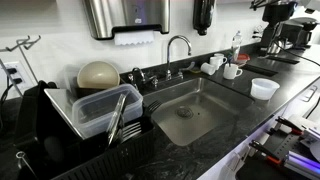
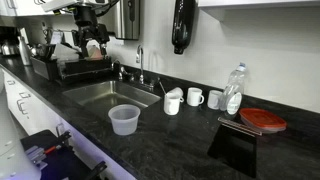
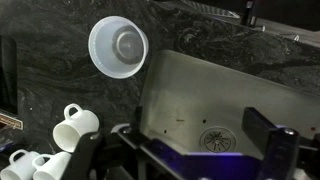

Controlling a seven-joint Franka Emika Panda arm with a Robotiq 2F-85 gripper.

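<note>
My gripper is open above the sink, its two fingers far apart and nothing between them. Beyond the fingers, the grey metal sink basin [image 3: 190, 90] with its drain fills much of the wrist view. A whitish plastic bowl [image 3: 118, 48] stands on the dark counter beside the sink; it also shows in exterior view 2 as a translucent tub [image 2: 124, 120]. White mugs [image 3: 76, 127] sit at the lower left of the wrist view, partly cut off. In exterior view 1 the arm [image 1: 275, 30] enters at the top right.
A dish rack [image 1: 95, 140] holding a clear bin [image 1: 105, 108] and a beige bowl [image 1: 98, 75] stands left of the sink. Near the mugs are a clear bottle [image 2: 235, 88], a red container [image 2: 262, 120] and a black tray [image 2: 234, 150]. The faucet [image 1: 180, 40] rises behind the sink.
</note>
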